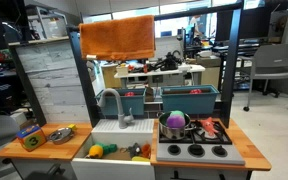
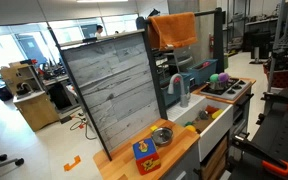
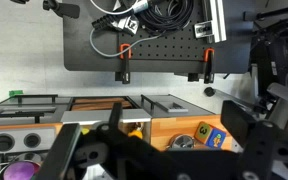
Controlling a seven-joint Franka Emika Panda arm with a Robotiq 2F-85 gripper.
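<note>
My gripper stands open in the wrist view, its two fingers wide apart with nothing between them. Below it in that view lie the pale floor and the toy kitchen's front. The counter carries a red, yellow and blue box (image 2: 146,155) and a metal bowl (image 2: 162,136). A pot (image 1: 174,129) holding something purple and green sits on the stove (image 1: 199,151). Several green, orange and yellow items lie in the sink (image 1: 113,138), among them a green and orange one (image 1: 97,151). An orange towel (image 1: 118,37) hangs from the rack above.
A grey faucet (image 1: 120,106) rises behind the sink. Two teal bins (image 1: 189,101) stand at the back. A white plank wall (image 2: 114,88) borders the counter. Something pink and red (image 1: 209,127) lies by the pot. Bare wooden counter (image 2: 124,152) shows near the box.
</note>
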